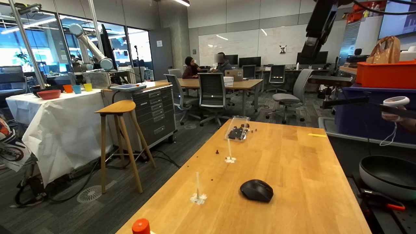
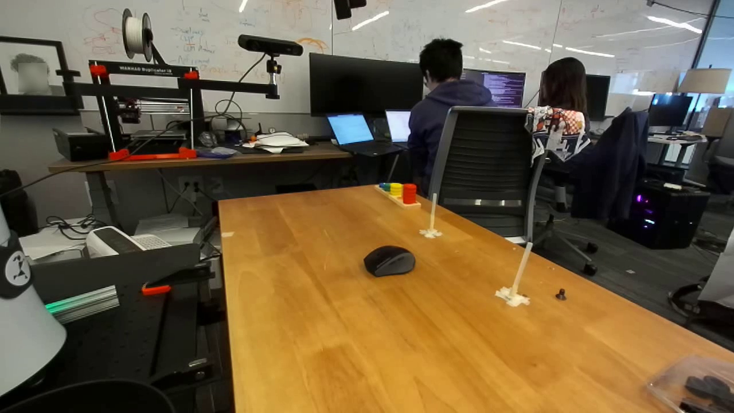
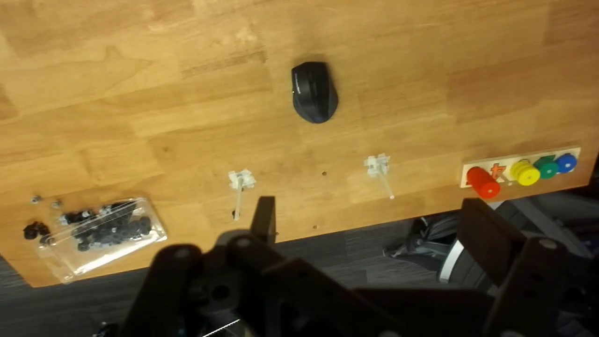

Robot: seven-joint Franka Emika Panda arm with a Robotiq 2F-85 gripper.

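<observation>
My gripper is open in the wrist view, its dark fingers wide apart with nothing between them. In exterior view 1 the arm point(image 1: 320, 27) hangs high over the table's far right. A black computer mouse point(image 3: 315, 92) lies on the bare wood, clear of the fingers. Two thin upright pegs stand taped to the tabletop, both pegs point(image 3: 238, 196) left of the mouse in exterior view 1. On a wooden board point(image 3: 503, 176) sit red rings point(image 3: 483, 182), yellow rings point(image 3: 525, 172), a green piece point(image 3: 545, 166) and a blue piece point(image 3: 566, 163).
Near the table edge is a clear plastic box point(image 3: 151, 224) of small black parts, with loose bits beside it. A small black piece point(image 2: 561, 295) lies near one peg. A dark pan point(image 1: 390, 175) stands off the table's right side. Much of the tabletop is clear.
</observation>
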